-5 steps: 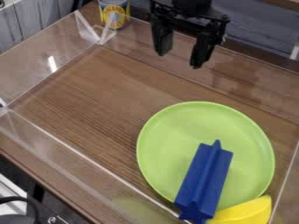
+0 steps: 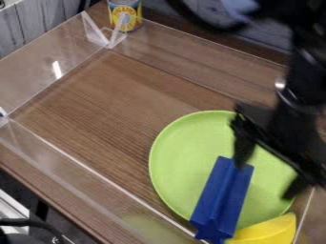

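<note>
My black gripper [image 2: 274, 143] is large and blurred at the right, low over the green plate [image 2: 178, 148], its fingers spread open and covering the plate's right part. A blue block [image 2: 219, 200] with a ridged shape lies slanted on the plate, reaching past its front edge. A yellow object [image 2: 261, 232] lies at the plate's lower right. Whether the fingers touch the block cannot be told.
A can [image 2: 125, 15] stands at the back left near a clear plastic wall [image 2: 38, 67]. The wooden surface [image 2: 114, 105] left of the plate is clear. A dark cable runs at the bottom left.
My gripper has come from the back of the table down and toward the front right, over the plate. The block and plate look unmoved.
</note>
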